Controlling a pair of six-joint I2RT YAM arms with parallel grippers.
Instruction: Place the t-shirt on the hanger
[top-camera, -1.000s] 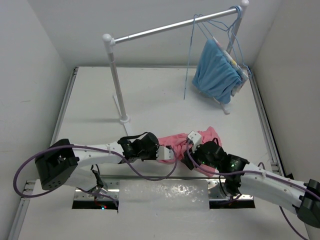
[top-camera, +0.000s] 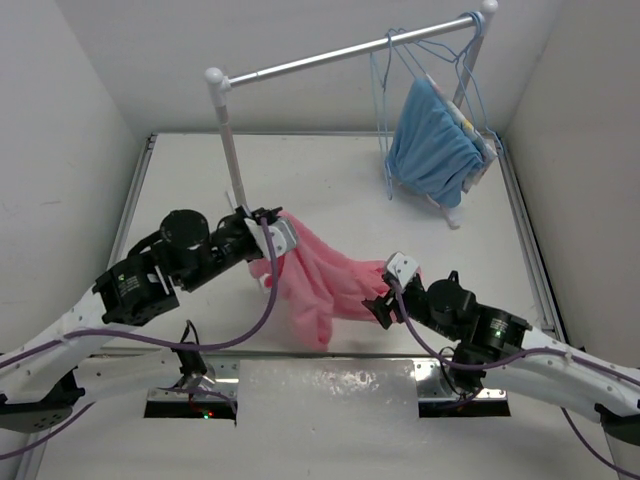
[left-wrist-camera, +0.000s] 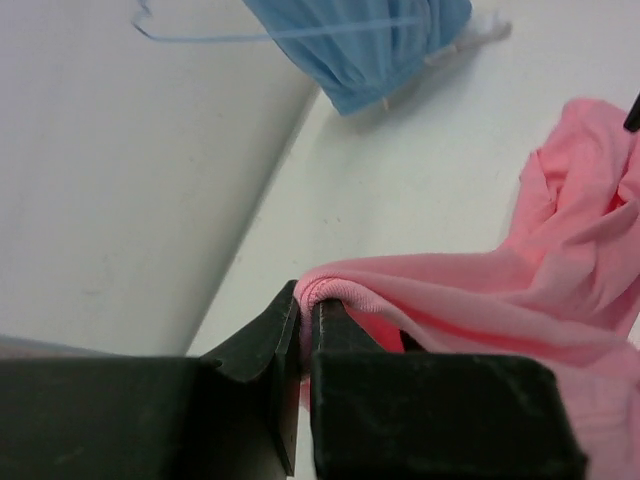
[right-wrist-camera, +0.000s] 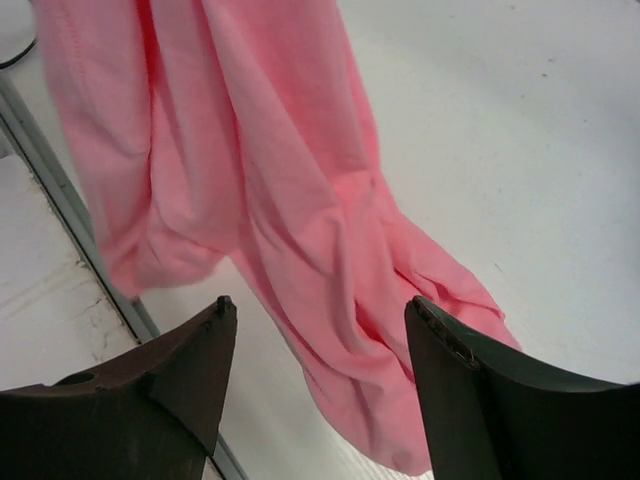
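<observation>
A crumpled pink t-shirt (top-camera: 318, 283) hangs raised at its left end and trails over the board toward the right. My left gripper is shut on a fold of it, cloth pinched between the fingertips. My right gripper stands open close over the shirt's right part, with pink cloth (right-wrist-camera: 350, 350) showing beyond and between its fingers, not gripped. An empty blue hanger (top-camera: 386, 120) hangs on the rail (top-camera: 350, 52), left of the other hung items.
A blue garment (top-camera: 432, 145) and a white one hang on hangers at the rail's right end. The rail's left post (top-camera: 229, 150) rises behind my left gripper. White board (top-camera: 300, 175) lies bare under the rail.
My left gripper has risen and swung back to the left, drawing the pink shirt up into a stretched fold. The right gripper moved slightly right. The empty hanger sways.
</observation>
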